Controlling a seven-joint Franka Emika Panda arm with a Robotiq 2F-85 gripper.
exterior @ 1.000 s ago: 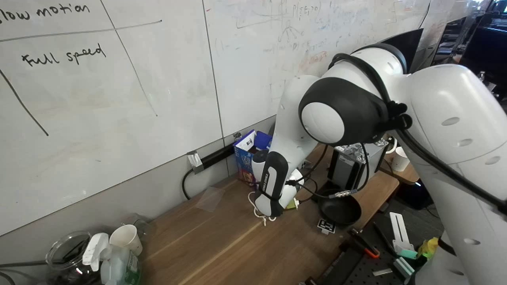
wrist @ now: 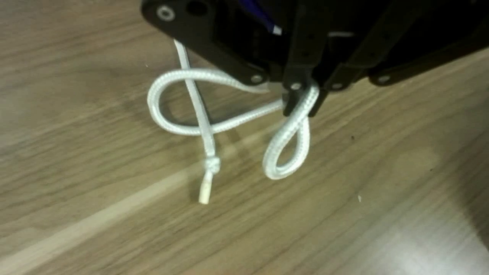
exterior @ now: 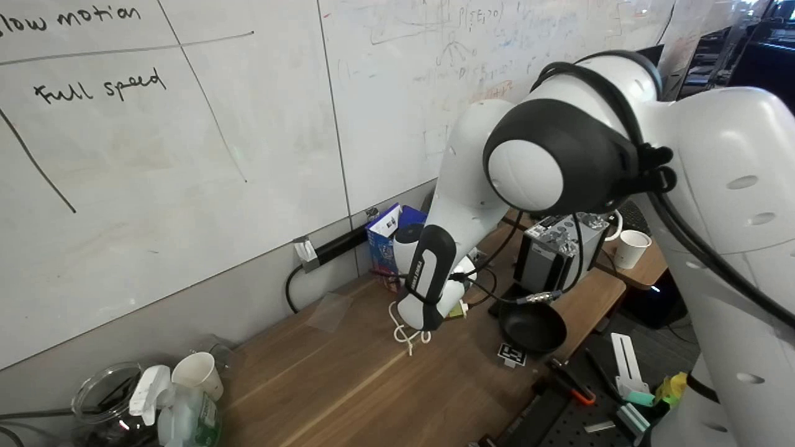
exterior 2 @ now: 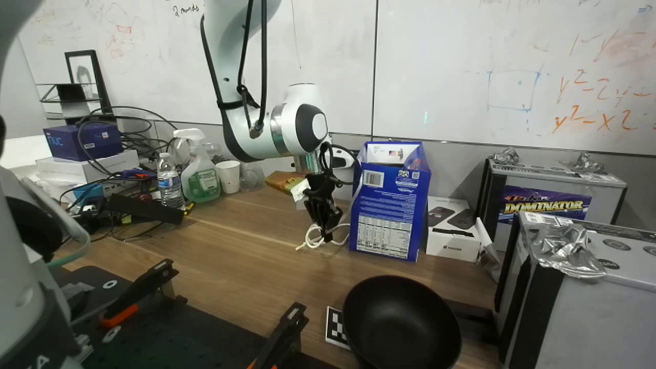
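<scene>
A white rope [wrist: 285, 144] hangs from my gripper, whose fingers are shut on it. Part of the rope makes a small loop below the fingertips in the wrist view. To the left, a wider loop crosses a straight length that ends in a knot [wrist: 211, 164] and a pale tip. Exterior view 2 shows the gripper [exterior 2: 329, 237] low over the wooden table, close to the blue box [exterior 2: 390, 206], with the rope [exterior 2: 313, 239] around its fingertips. In exterior view 1 the arm hides the fingers, while rope [exterior: 406, 336] shows beneath.
A black pan [exterior 2: 403, 320] is nearer the camera, beside a checkered marker [exterior 2: 335, 326]. Batteries [exterior 2: 578, 289] stand at the right. A spray bottle [exterior 2: 200, 172] and paper cup [exterior 2: 228, 176] are at the back left. The table's middle [exterior: 335, 387] is bare.
The gripper end of the arm has shifted slightly up and left in exterior view 1, and more rope shows below it. The upper arm links have swung right.
</scene>
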